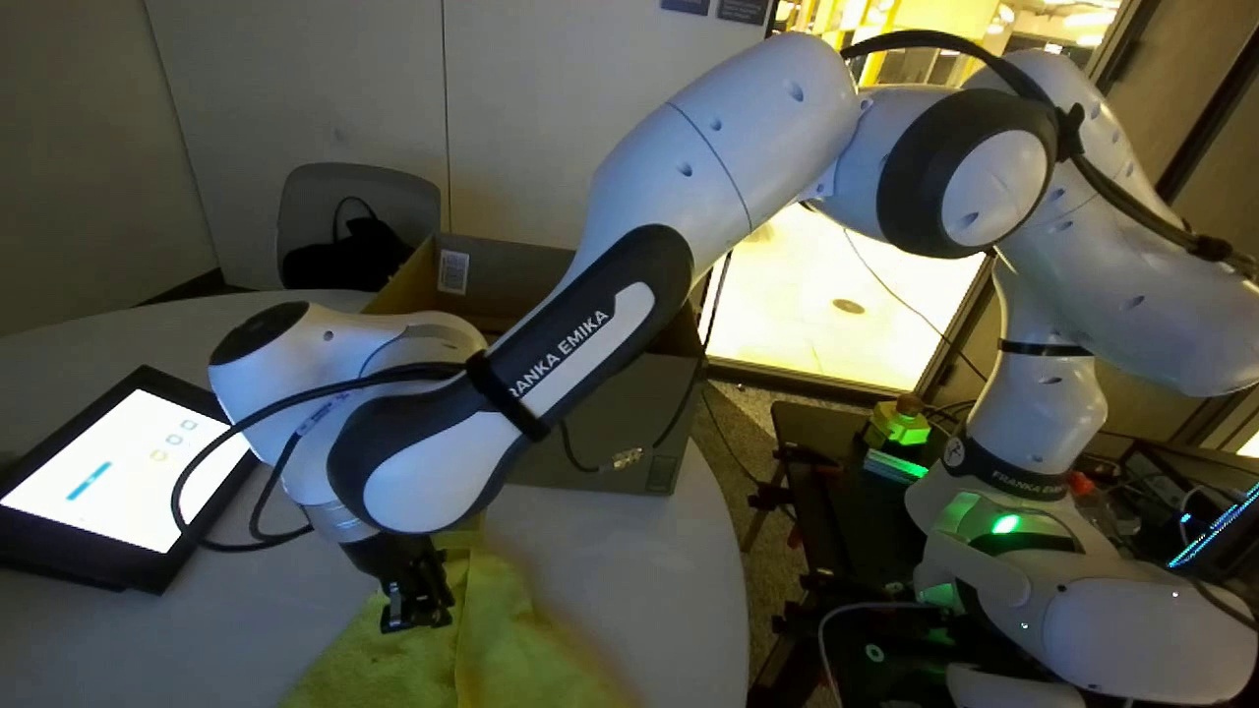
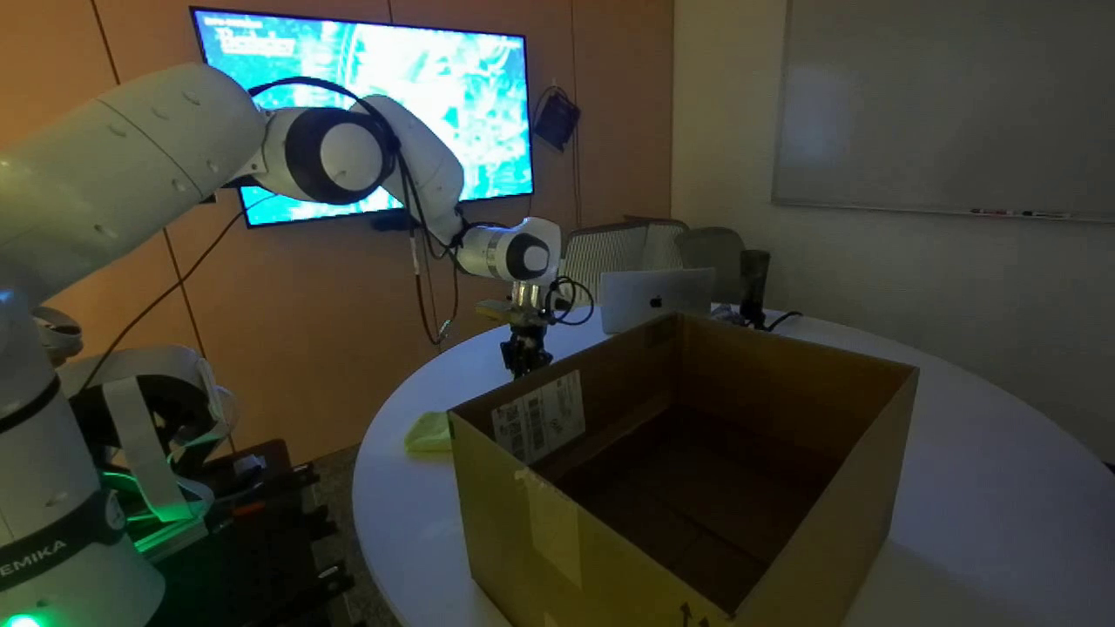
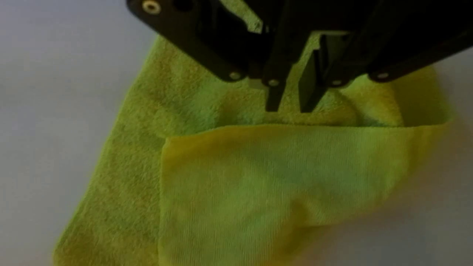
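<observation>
A yellow cloth (image 3: pixel 266 177) lies on the white table, one part folded over so that a smooth flap covers the fuzzier layer. In the wrist view my gripper points down at the cloth just beyond the flap's edge. A narrow gap separates its fingertips, and yellow cloth shows through it; whether any is pinched cannot be made out. Exterior view 1 has the gripper (image 1: pixel 415 619) over the cloth (image 1: pixel 496 625). From the other side, the gripper (image 2: pixel 525 360) is partly behind the box, with only a corner of the cloth (image 2: pixel 429 434) visible.
An open, seemingly empty cardboard box (image 2: pixel 679 575) stands on the table close to the arm. A lit tablet-like screen (image 1: pixel 130 466) lies to the left in exterior view 1. A laptop (image 2: pixel 653 298) and a dark cup (image 2: pixel 753 282) sit beyond the box.
</observation>
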